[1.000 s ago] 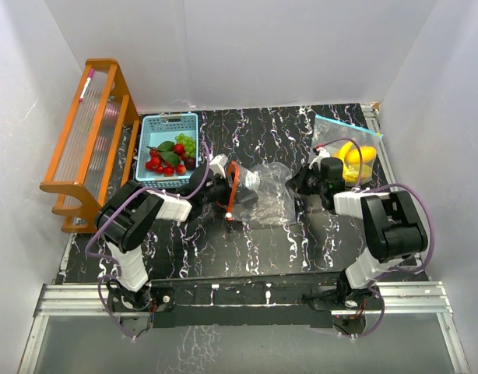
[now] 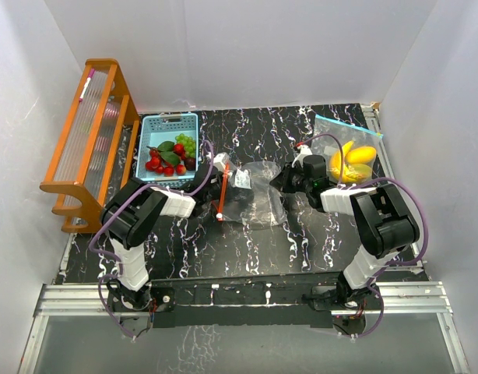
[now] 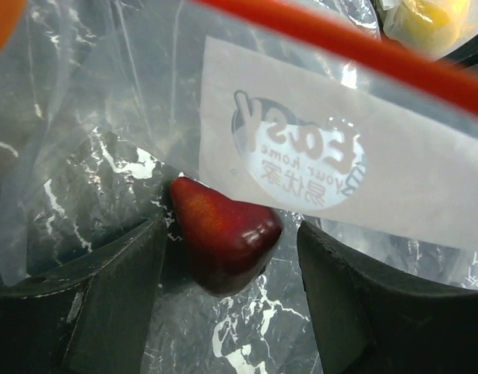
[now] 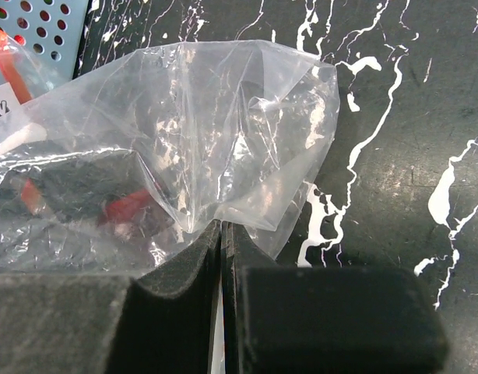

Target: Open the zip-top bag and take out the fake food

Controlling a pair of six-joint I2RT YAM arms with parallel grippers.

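Observation:
The clear zip bag with an orange zip strip lies mid-table, its mouth toward my left arm. In the left wrist view a dark red piece of fake food sits between and just beyond the parted fingers of my left gripper, beneath the film bearing a white label. Whether both fingers touch it, I cannot tell. My right gripper is shut on the bag's closed end; the crumpled plastic spreads beyond its tips. Through the film, the right wrist view shows a blurred red shape.
A blue basket of fake fruit and vegetables stands at the back left, beside a wooden rack. Another zip bag with yellow food lies back right, behind my right arm. The table's front middle is clear.
My right gripper has shifted left, carrying the bag's end with it. The orange strip has also moved left and stands straighter, nearer my left gripper, which has moved only slightly.

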